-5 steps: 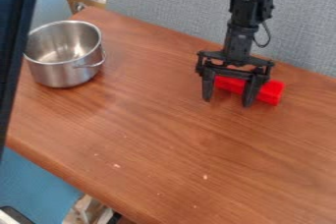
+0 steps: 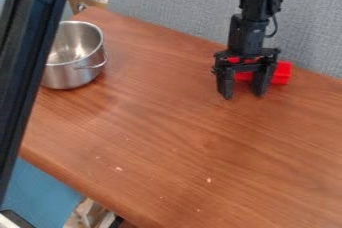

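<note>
My black gripper (image 2: 243, 84) hangs low at the right rear of the wooden table, open, its fingers pointing down in front of a red object (image 2: 283, 72). That object looks like a rectangular block or box and is partly hidden behind the fingers; I cannot tell whether they touch it.
A steel pot (image 2: 74, 57) stands at the table's left side. The wooden table (image 2: 174, 152) is clear in the middle and front. A grey padded wall runs behind it, and a dark upright frame edge crosses the left of the view.
My gripper has moved a little to the right. The red object shows less to the left and now sits more behind the fingers.
</note>
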